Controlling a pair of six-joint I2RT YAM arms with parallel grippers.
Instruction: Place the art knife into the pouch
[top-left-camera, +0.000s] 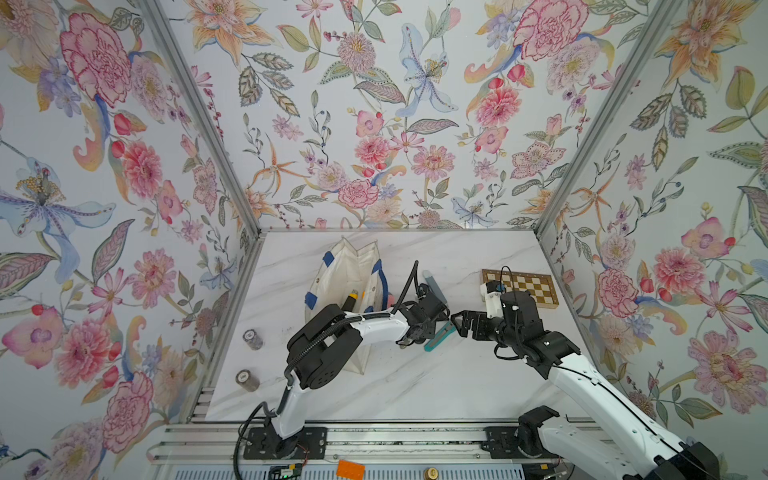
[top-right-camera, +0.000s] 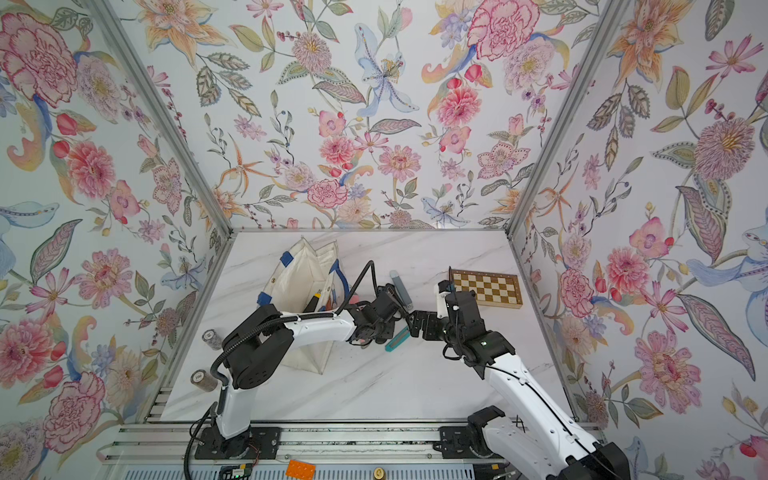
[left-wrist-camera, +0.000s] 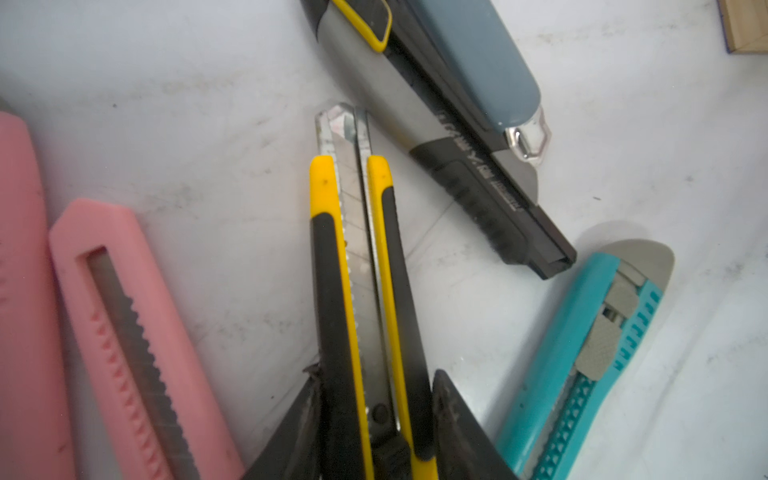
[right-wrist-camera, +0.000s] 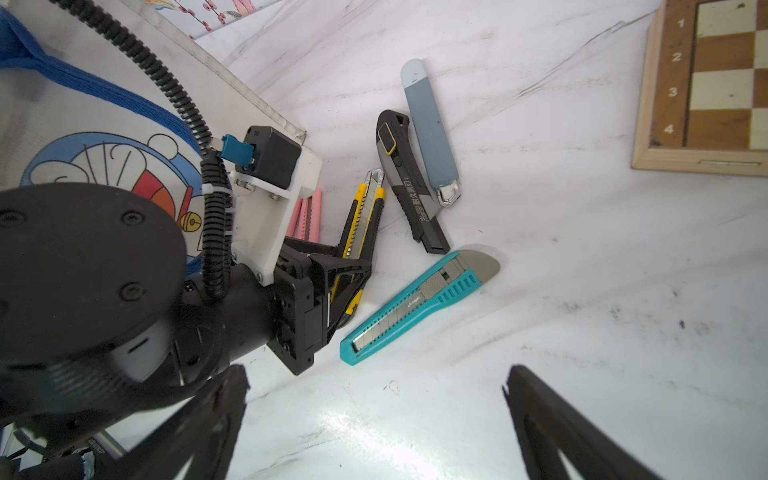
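A yellow-and-black art knife (left-wrist-camera: 326, 264) lies on the table between the fingers of my left gripper. Both fingers come very close to its sides in the left wrist view; whether they press on it I cannot tell. My right gripper is open and empty, above bare table to the right of the knives. The white pouch with blue trim (top-left-camera: 342, 268) stands left of the knives, its mouth open, with a yellow-tipped black item (top-left-camera: 349, 302) showing at it. From the top views my left arm hides part of the pouch and the area between the fingers.
Around the yellow-and-black knife lie pink cutters (left-wrist-camera: 136, 320), a grey-black knife (left-wrist-camera: 448, 136), a blue-grey cutter (left-wrist-camera: 480, 56) and a teal cutter (left-wrist-camera: 584, 352). A checkered board (top-left-camera: 524, 288) sits back right. Two small cans (top-left-camera: 247, 381) stand far left. The front right table is clear.
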